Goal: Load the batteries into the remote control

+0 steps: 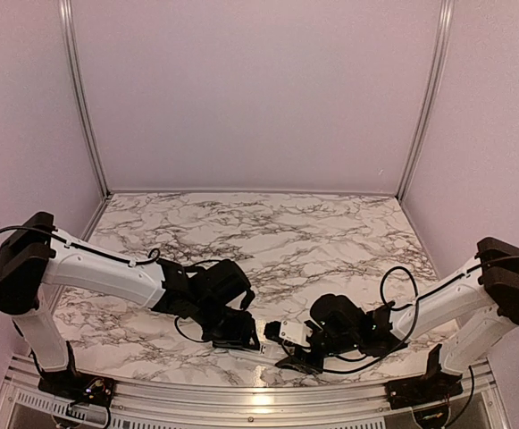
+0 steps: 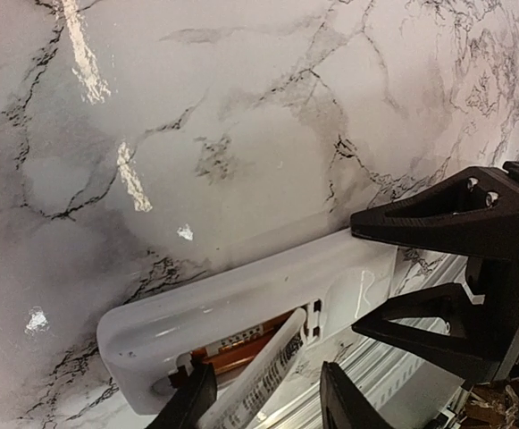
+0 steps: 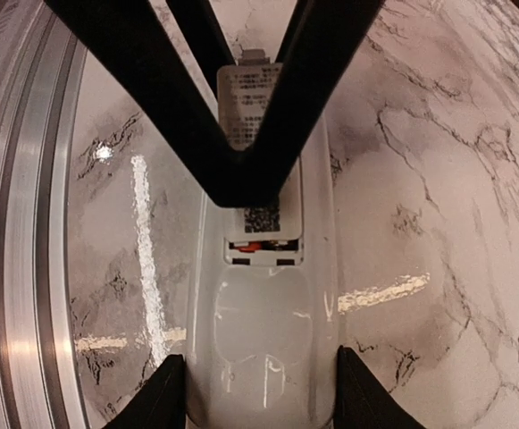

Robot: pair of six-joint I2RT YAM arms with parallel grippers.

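The white remote (image 2: pixel 241 277) lies on the marble table near its front edge, its battery compartment (image 2: pixel 223 349) showing orange batteries. A white labelled piece (image 2: pixel 257 375), seemingly the battery cover, is tilted over the compartment, between the fingertips of my open left gripper; whether they touch it is unclear. My right gripper is shut on the remote's end. In the right wrist view the labelled piece (image 3: pixel 261 219) sits above the compartment, partly hidden by the left gripper's fingers. No loose batteries are clearly visible.
The metal rail (image 1: pixel 259 398) runs along the table's front edge, just beside the remote. The marble table (image 1: pixel 259 241) is clear behind both arms, up to the back wall.
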